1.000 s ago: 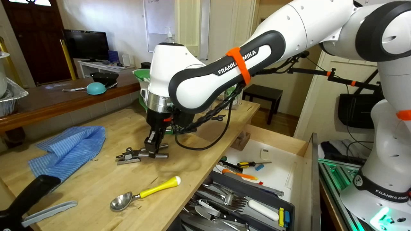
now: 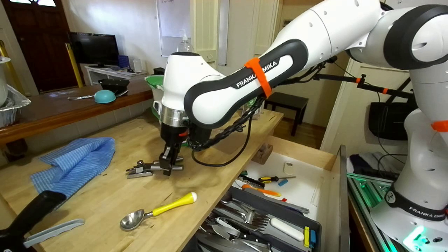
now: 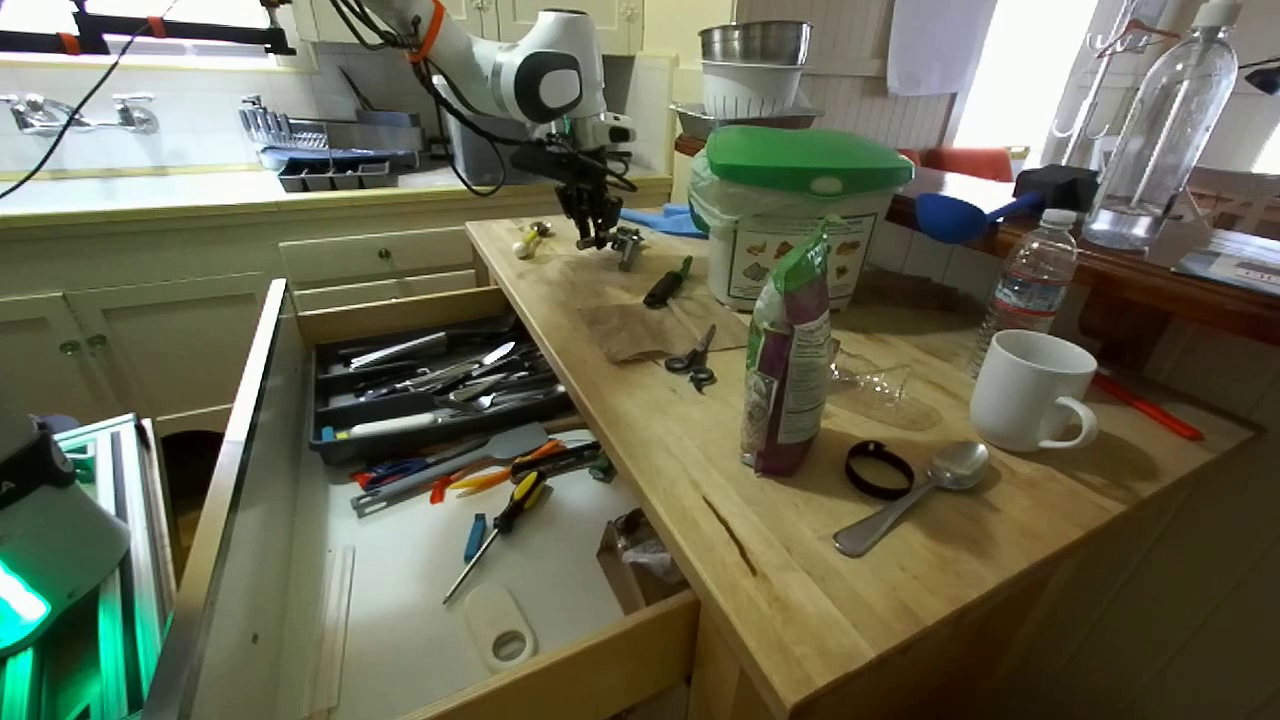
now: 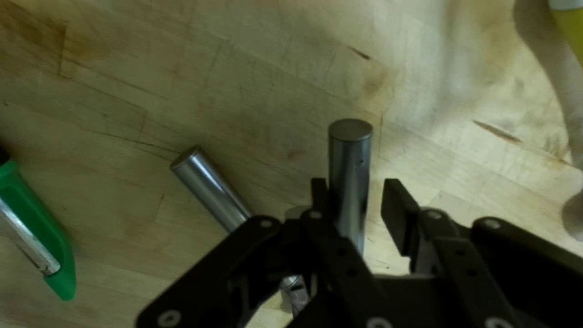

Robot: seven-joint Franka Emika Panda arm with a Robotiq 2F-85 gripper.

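Observation:
A metal hand tool with two cylindrical handles [image 2: 140,168] lies on the wooden counter; its handles spread apart in a V. My gripper points down over it, fingers part open, with one handle [image 4: 350,158] between the fingers. The left finger sits close against that handle; I cannot tell if they touch. A clear gap separates the right finger [image 4: 397,210] from it. The other handle [image 4: 210,186] lies outside the fingers, to the left. My fingers hide much of the tool's head in the wrist view.
A yellow-handled scoop [image 2: 174,204] lies nearer the counter's front, and a blue striped cloth [image 2: 79,157] to the left. A green-handled peeler [image 4: 41,235] is left of the fingers. Below the counter edge, an open drawer [image 3: 396,576] holds cutlery and tools.
My gripper has come down slightly over the tool's handle. The tool and the other things on the counter look unmoved.

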